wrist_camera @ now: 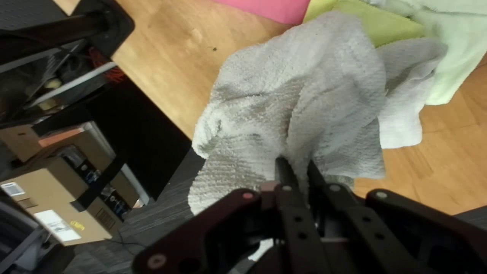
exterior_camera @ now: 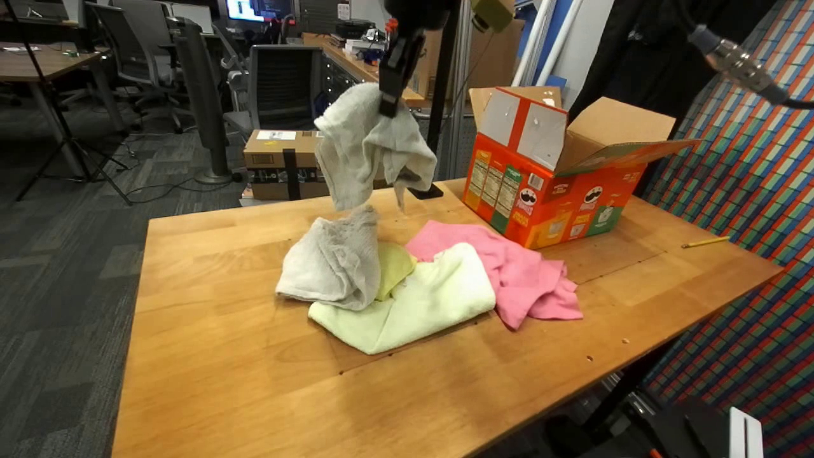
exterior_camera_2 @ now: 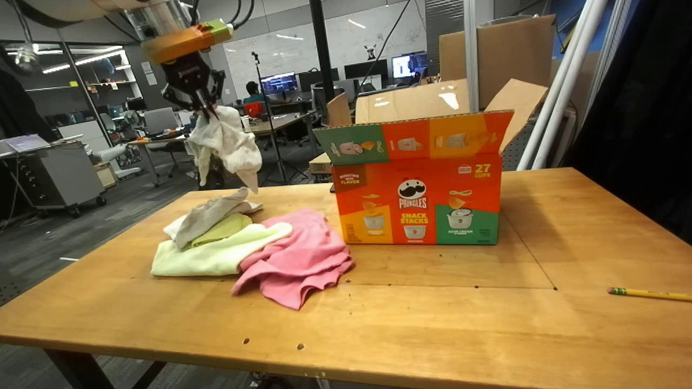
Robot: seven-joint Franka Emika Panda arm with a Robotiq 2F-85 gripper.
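My gripper is shut on a light grey cloth (wrist_camera: 269,123), pinching a fold of it between the fingertips. In the second exterior view the gripper (exterior_camera_2: 208,111) is high over the table's far left part, and the cloth (exterior_camera_2: 228,143) hangs freely below it. Beneath lies a second grey cloth (exterior_camera: 332,263), crumpled in a heap. It partly covers a small yellow-green cloth (exterior_camera: 393,268) and a pale green one (exterior_camera: 427,301). A pink cloth (exterior_camera: 507,267) spreads out beside the pale green one, touching it.
An open orange-red Pringles carton (exterior_camera_2: 418,194) stands on the wooden table (exterior_camera: 244,381), flaps spread, its inside hidden from these views. A pencil (exterior_camera: 706,242) lies near the table's edge. The table's front part is bare.
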